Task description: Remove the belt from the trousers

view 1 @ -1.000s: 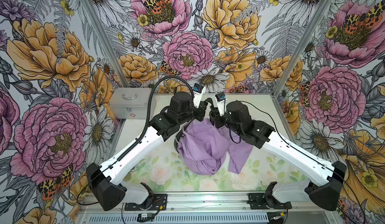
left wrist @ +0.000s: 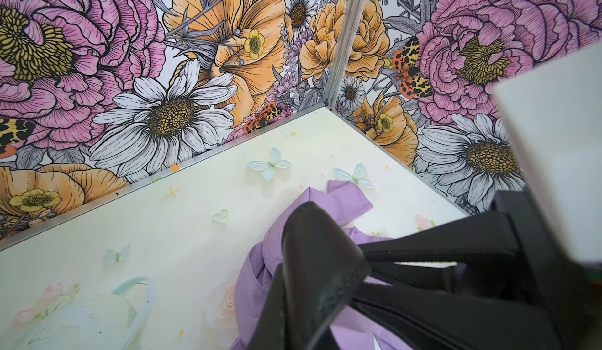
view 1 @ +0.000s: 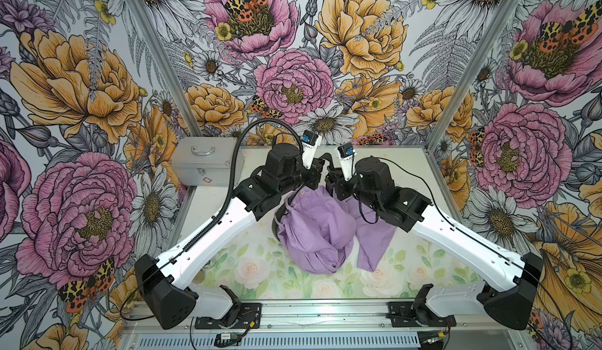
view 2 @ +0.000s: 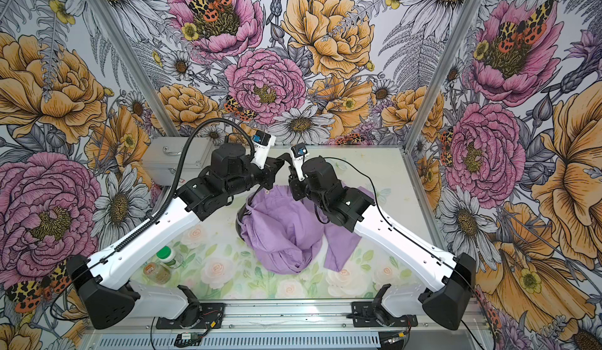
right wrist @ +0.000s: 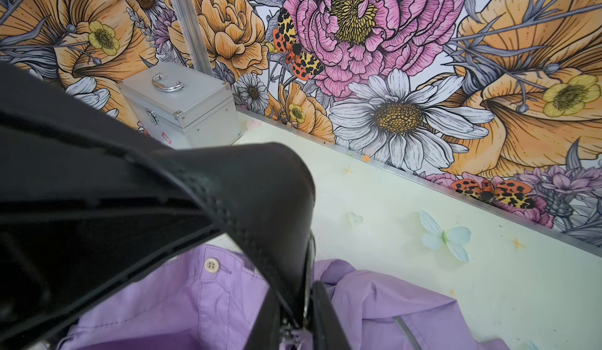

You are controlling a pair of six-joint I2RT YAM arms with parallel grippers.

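Note:
The lilac trousers [view 1: 318,230] lie bunched on the table beneath both arms. A black belt [right wrist: 263,180] with stitched edges arches between my two grippers, which stand close together above the waistband. In the right wrist view, the right gripper is shut on this strap, just above the cloth. The belt [left wrist: 319,262] also rises in a fold from the left gripper, which looks shut on it, its fingertips largely covered. Another dark length of belt [view 1: 276,226] shows along the trousers' left side. A waistband button [right wrist: 212,264] is visible; the belt loops are mostly hidden.
A silver case [view 1: 202,160] stands at the back left. Two jars, one with a green lid [view 2: 164,252], sit at the front left beside the left arm. The table [view 1: 432,174] is otherwise bare at the right and back.
The right gripper has shifted very slightly to the right, and the trousers' folds have settled a little lower. The left arm looks unmoved.

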